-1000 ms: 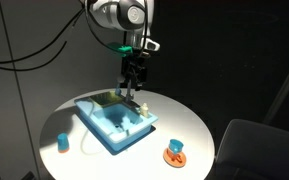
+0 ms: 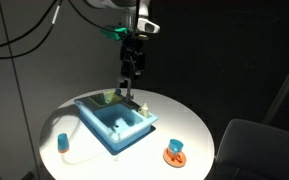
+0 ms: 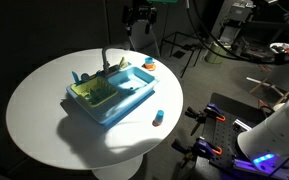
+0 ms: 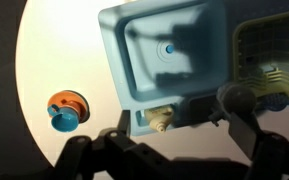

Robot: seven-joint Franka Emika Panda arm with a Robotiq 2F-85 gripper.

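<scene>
My gripper (image 2: 133,72) hangs in the air above the far side of a light-blue toy sink (image 2: 110,140). In the wrist view its dark fingers stand wide apart, and nothing shows between them, so it looks open. The sink's empty basin (image 4: 174,62) and a green-yellow rack (image 3: 97,93) lie below. A grey faucet (image 3: 106,60) rises at the sink's back edge. On the rim stands a small cream bottle (image 4: 159,117). Right of the sink, a blue cup (image 2: 176,146) rests on an orange saucer (image 2: 174,159). Another blue cup (image 2: 63,143) stands alone to the left.
Everything stands on a round white table (image 3: 46,110). Bare tabletop surrounds the sink, with the widest clear stretch (image 3: 44,135) at the left of exterior view 2. A dark chair (image 2: 254,150) is close to the table's right side.
The arm has risen slightly over the last second and shifted a little sideways. The sink, the cups and the bottle have stayed where they were.
</scene>
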